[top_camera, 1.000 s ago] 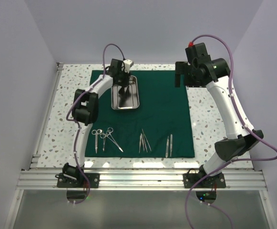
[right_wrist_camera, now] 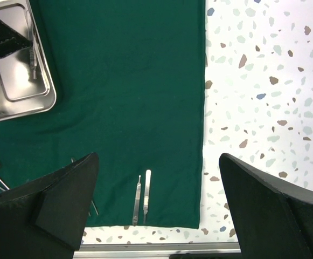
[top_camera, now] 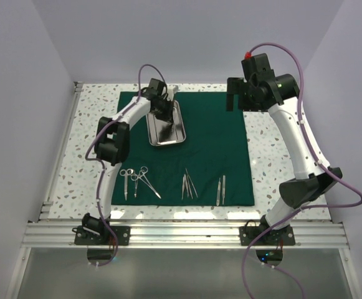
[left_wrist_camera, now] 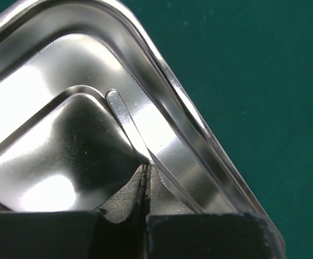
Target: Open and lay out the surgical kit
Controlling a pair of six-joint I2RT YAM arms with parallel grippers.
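The metal tray (top_camera: 167,142) lies on the green cloth (top_camera: 215,137) at the back left. Inside it, a slim flat metal instrument (left_wrist_camera: 125,120) runs along one side wall in the left wrist view. My left gripper is shut with its tips over this instrument; whether they touch it I cannot tell, and nothing shows between them. In the right wrist view the instrument (right_wrist_camera: 33,60) lies in the tray beside the left gripper. My right gripper hangs open and empty above the cloth's right side.
Along the cloth's front lie several scissor-handled instruments (top_camera: 135,177) at left, several tweezers (top_camera: 184,185) in the middle and two flat handles (top_camera: 219,190) at right. The cloth's middle and back right are bare.
My left gripper has shifted right and toward the front, now over the tray's right side. The tray has slid slightly to the right. The right arm has barely moved.
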